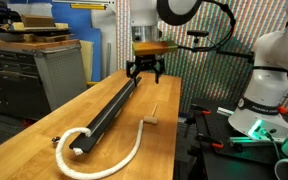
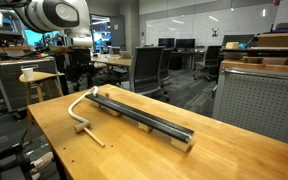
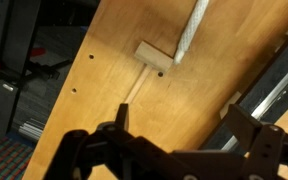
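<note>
My gripper (image 1: 144,75) hangs above the wooden table, open, with its fingers pointing down and nothing between them. In the wrist view its two dark fingers (image 3: 121,118) stand wide apart at the bottom. Ahead of them on the table lies a small wooden mallet, a block head (image 3: 159,57) with a thin stick handle (image 3: 136,88). Exterior view 1 has the mallet (image 1: 150,120) lying near the table's right edge. Close to its head ends a white rope (image 3: 191,32), which curves over the table. A long black rail (image 1: 106,115) lies along the table.
Wooden blocks (image 2: 179,145) support the rail. Beyond the table stand a grey cabinet (image 2: 259,98) and office chairs (image 2: 147,72). The robot's base (image 1: 259,120) is off the table's right side. Much of the tabletop beside the rail (image 2: 219,150) is bare.
</note>
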